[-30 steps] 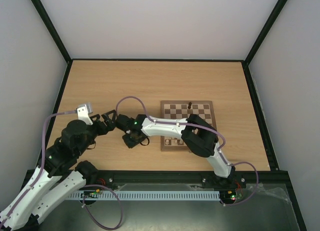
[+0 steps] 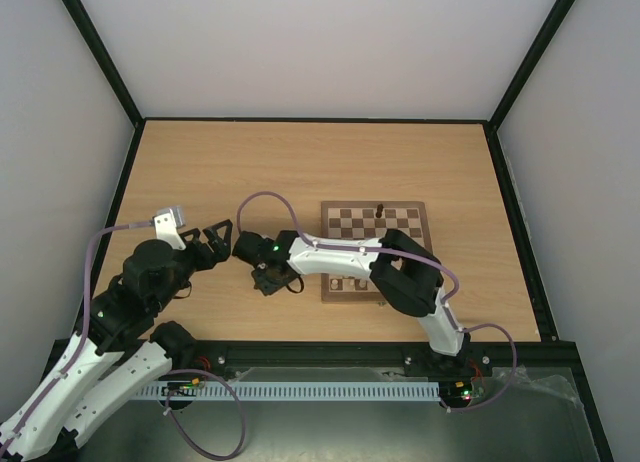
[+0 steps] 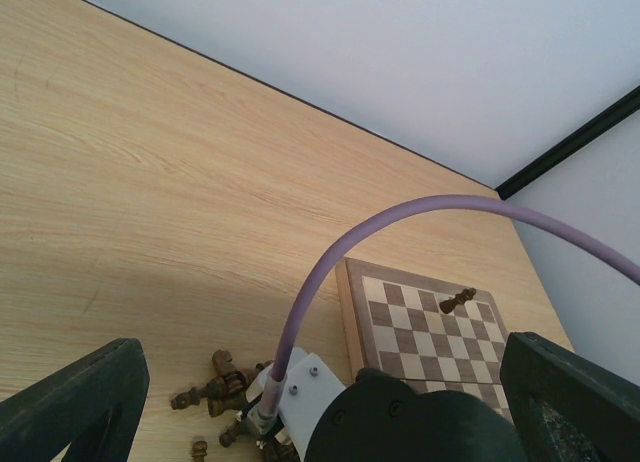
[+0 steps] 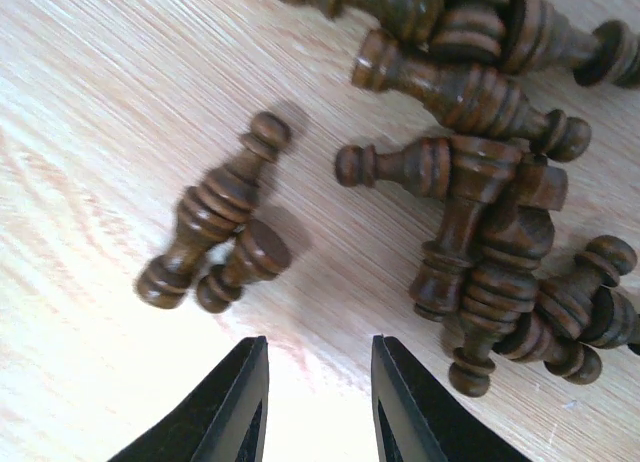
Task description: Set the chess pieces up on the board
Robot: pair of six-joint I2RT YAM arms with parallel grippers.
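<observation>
The checkered board (image 2: 372, 212) stands right of centre in the top view, partly covered by my right arm. One dark piece (image 3: 458, 300) is on its far part, and a few light pieces (image 2: 337, 284) show at the near left. In the right wrist view, my right gripper is partly open and empty. Ahead of it two brown pieces, a long one (image 4: 215, 212) and a short one (image 4: 245, 264), lie side by side. A heap of brown pieces (image 4: 490, 232) lies to their right. My left gripper (image 2: 217, 241) is open and empty, away from the board.
My right arm (image 2: 335, 260) stretches leftward across the board and hides much of the near table. Its purple cable (image 3: 400, 212) arches through the left wrist view. The far table surface (image 2: 250, 157) is bare.
In the top view my right arm has shifted slightly to the right, its cable with it. My left arm has stayed where it was.
</observation>
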